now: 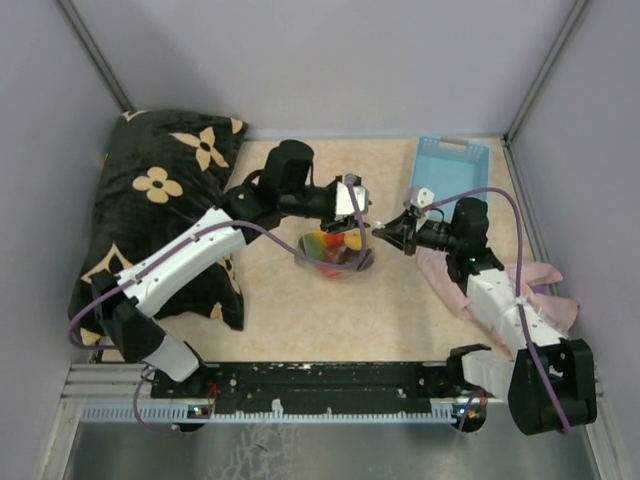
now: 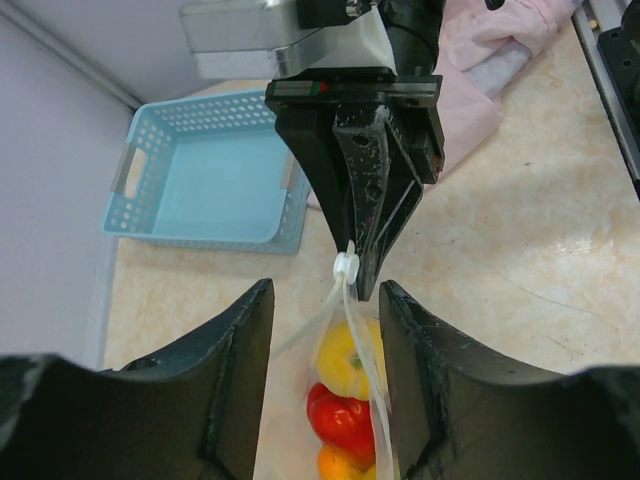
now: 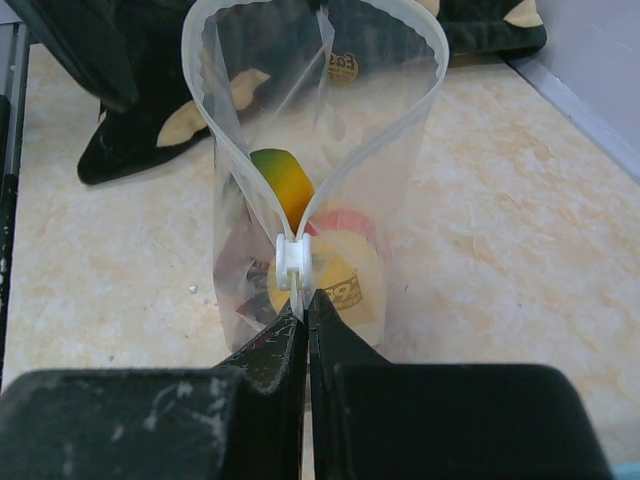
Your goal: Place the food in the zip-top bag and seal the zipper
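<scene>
The clear zip top bag [image 1: 345, 272] stands mid-table with the food inside: a yellow piece [image 2: 342, 362], a red one [image 2: 338, 418], an orange one [image 2: 334, 465] and a green-yellow one [image 3: 287, 185]. Its mouth gapes wide in the right wrist view; the white slider [image 3: 294, 262] sits at the zipper's near end. Just beyond the slider, my right gripper is shut on the bag's zipper end. My left gripper is open, its fingers apart on either side of the zipper strips, close to the slider and the right fingertips.
A blue basket [image 1: 450, 168] stands empty at the back right. Pink cloth [image 1: 540, 285] lies along the right side, and a dark flowered cushion [image 1: 155, 240] fills the left. Bare table [image 1: 320, 335] shows in front of the bag.
</scene>
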